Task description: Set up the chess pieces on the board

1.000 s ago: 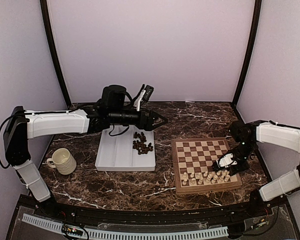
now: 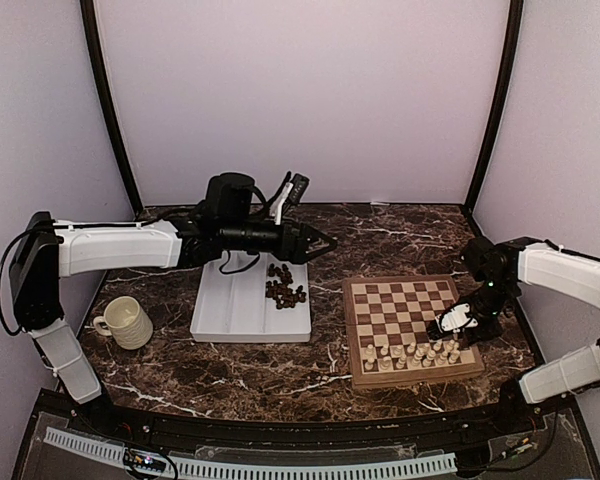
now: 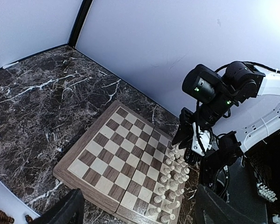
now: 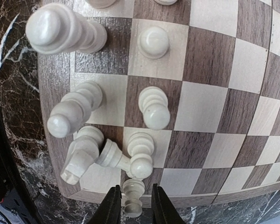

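Observation:
The chessboard [image 2: 400,310] holds several white pieces along its near rows. In the right wrist view my right gripper is at the board's edge, round a small white pawn [image 4: 133,205]; another white piece [image 4: 111,154] lies tipped against its neighbours. My left gripper [image 2: 310,240] hangs above the table between tray and board, its fingers apart with nothing visible between them. Dark pieces [image 2: 285,290] lie in the white tray [image 2: 225,310].
A white mug [image 2: 128,325] stands at the left. The table's back middle is clear. Walls [image 2: 550,150] bound the workspace on the sides.
My right arm has risen very slightly at the board's right side. The left arm is nearly still; the pieces in the tray look unchanged.

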